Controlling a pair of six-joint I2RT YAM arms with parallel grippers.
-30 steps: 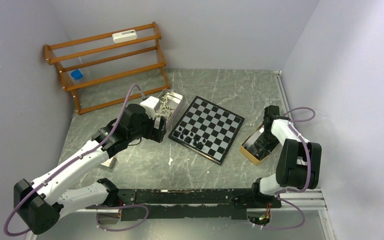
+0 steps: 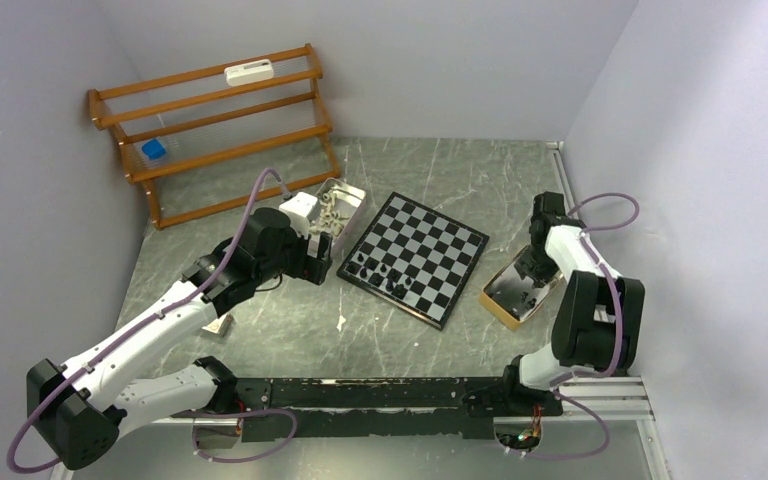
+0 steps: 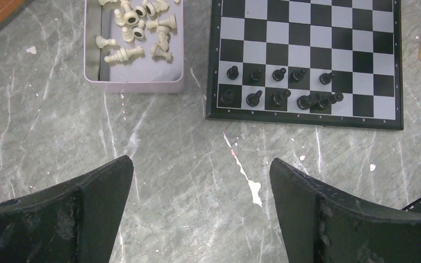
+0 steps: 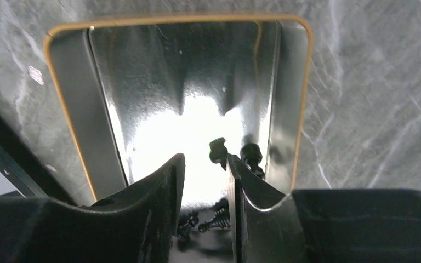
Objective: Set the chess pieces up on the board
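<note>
The chessboard [image 2: 412, 240] lies mid-table; several black pieces [image 3: 256, 97] stand along its near edge. My left gripper hangs open at the board's left, near the pink box [image 3: 142, 86] of white pieces. My right gripper is over the tan-rimmed box [image 2: 500, 312], where several black pieces [image 4: 250, 157] lie, some under the fingers. Its fingers stand part open; whether anything is between them lower down is unclear.
A wooden rack [image 2: 210, 164] stands at the back left. Walls close in behind and to the right. The table in front of the board is clear.
My right gripper has risen and shifted toward the back over the tan box. The left arm and the board look the same.
</note>
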